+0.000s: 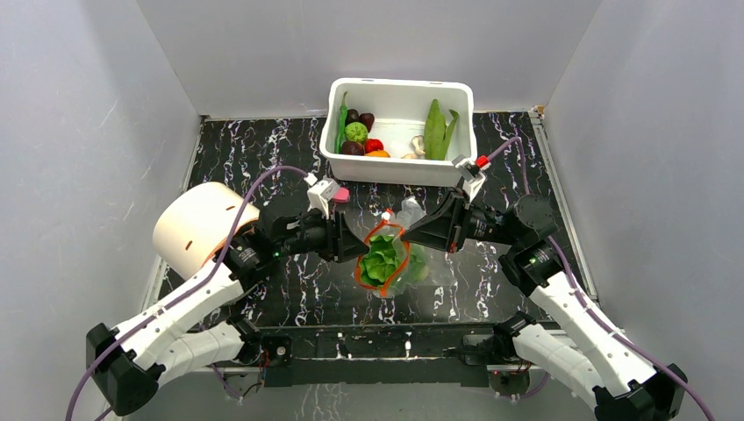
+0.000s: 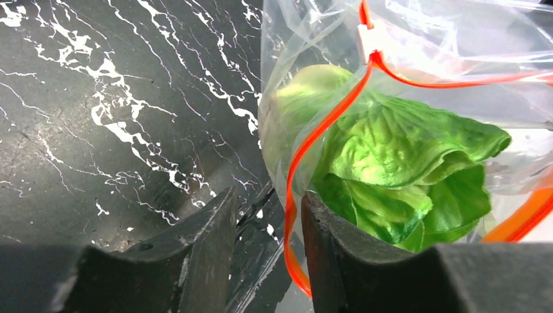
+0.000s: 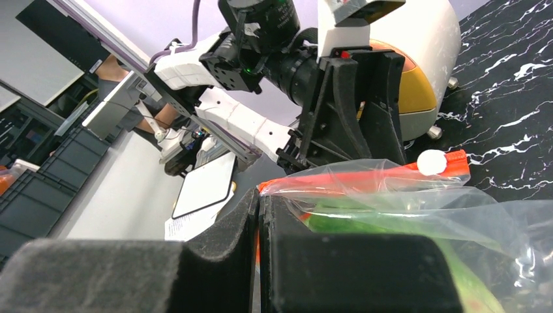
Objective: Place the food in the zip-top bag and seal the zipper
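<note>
The clear zip bag point(image 1: 394, 284) hangs mid-workspace, its orange-edged mouth gaping. Green leaves point(image 1: 379, 258) are inside it. My right gripper point(image 1: 406, 237) is shut on the bag's edge; in the right wrist view, film and orange rim point(image 3: 339, 183) run to its closed fingertips. On the opposite side of the mouth, my left gripper point(image 1: 362, 251) is open. In the left wrist view, the orange rim point(image 2: 291, 212) crosses the gap close to the right-hand finger point(image 2: 326, 228). A white slider point(image 2: 366, 44) sits at the corner of the zip.
A white bin point(image 1: 399, 169) at the back holds several vegetables. A pink object point(image 1: 340, 195) lies on the dark marbled table before it. The cream rounded appliance point(image 1: 198, 230) stands beside the left arm. Bare table surrounds the bag's front.
</note>
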